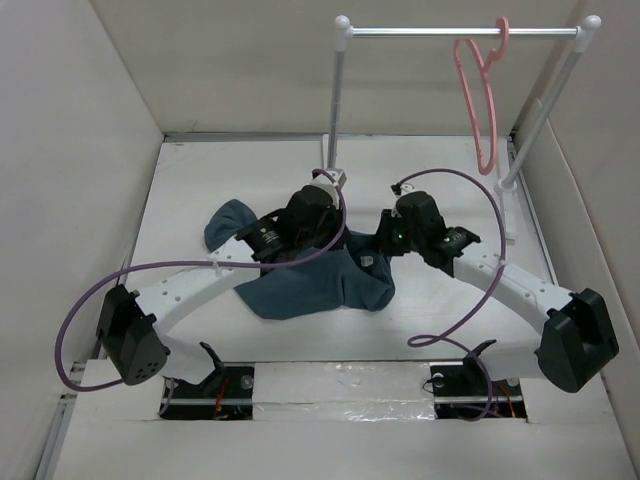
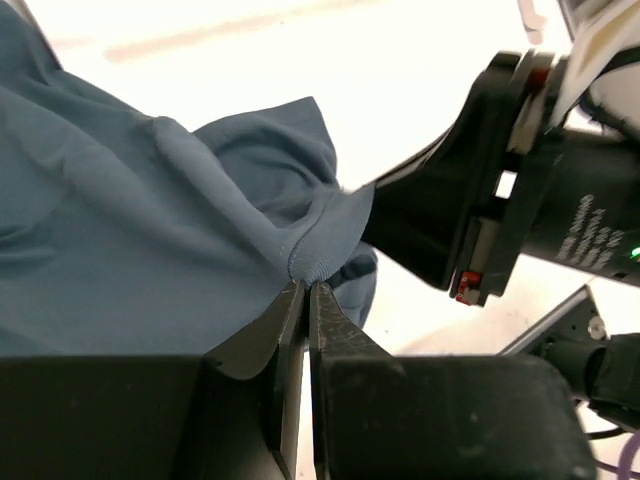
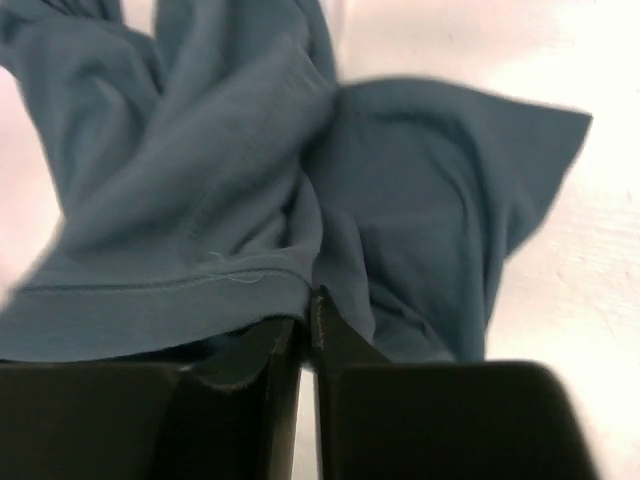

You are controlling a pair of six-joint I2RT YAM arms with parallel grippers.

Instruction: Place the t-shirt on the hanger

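Note:
The dark teal t-shirt (image 1: 300, 290) lies crumpled on the white table under both arms. My left gripper is shut at a ribbed fold of the shirt, its fingertips on that cloth. My right gripper has its fingertips against a seamed band of the shirt; the view is blurred and I cannot tell how far it is closed. In the left wrist view the right gripper's black body sits right beside the lifted fold. The pink hanger (image 1: 480, 110) hangs from the rack's rail, above and right of the shirt.
The white rack (image 1: 440, 32) stands at the back, with posts down both sides. Bare table (image 1: 180, 180) shows at the back left and around the shirt. Walls (image 1: 70, 200) enclose the sides. Purple cables loop over both arms.

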